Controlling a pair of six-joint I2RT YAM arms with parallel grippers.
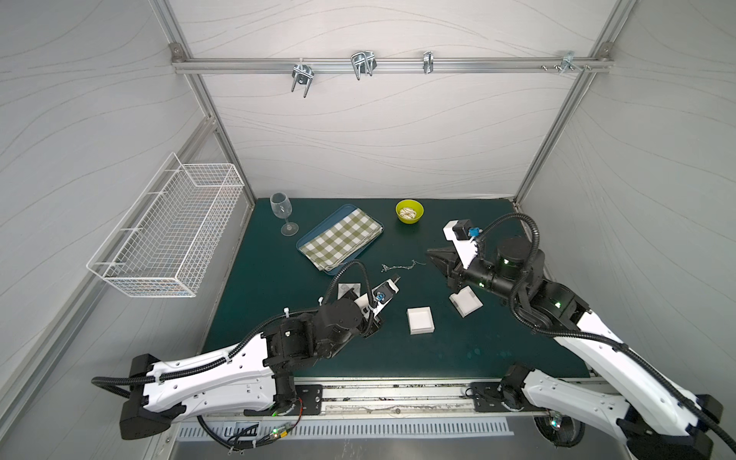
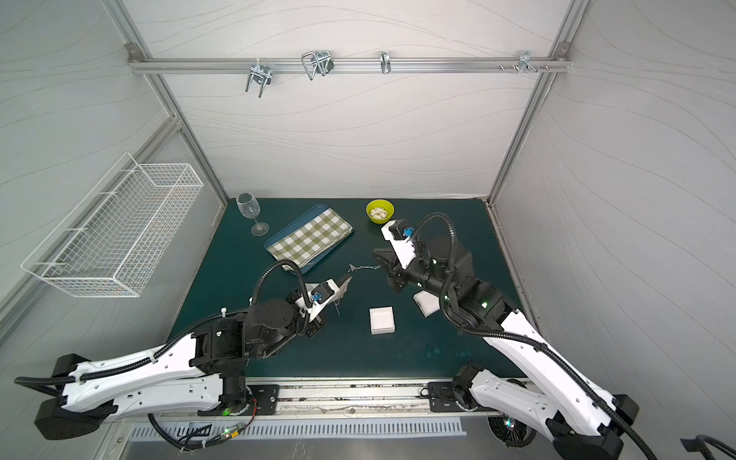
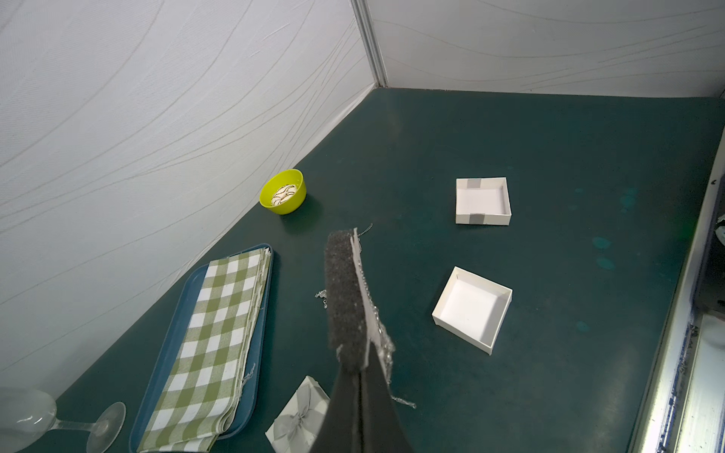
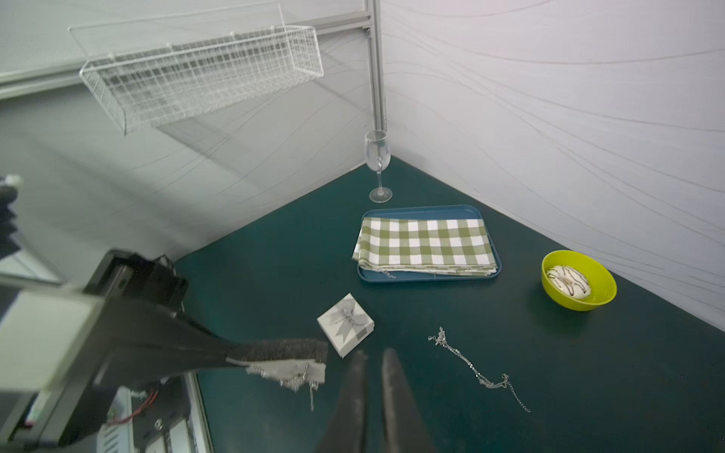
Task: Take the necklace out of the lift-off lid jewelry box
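Note:
A silver necklace (image 4: 475, 373) lies on the green table between the grippers. My left gripper is shut above the table; thin chain shows along its pale pad, and in the right wrist view a short strand dangles there. My right gripper hovers right of it, blurred in its wrist view, and whether it is open or shut is hard to judge. An open white box (image 3: 472, 305) sits in the front middle; a second open box piece (image 3: 482, 201) lies to its right. A white box with a ribbon bow (image 4: 345, 324) is left of the necklace.
A blue tray with a checked cloth (image 4: 426, 243) lies at the back left, a wine glass (image 1: 281, 207) beside it. A yellow bowl (image 1: 409, 207) stands at the back. A wire basket (image 1: 165, 230) hangs on the left wall. The table's front right is otherwise clear.

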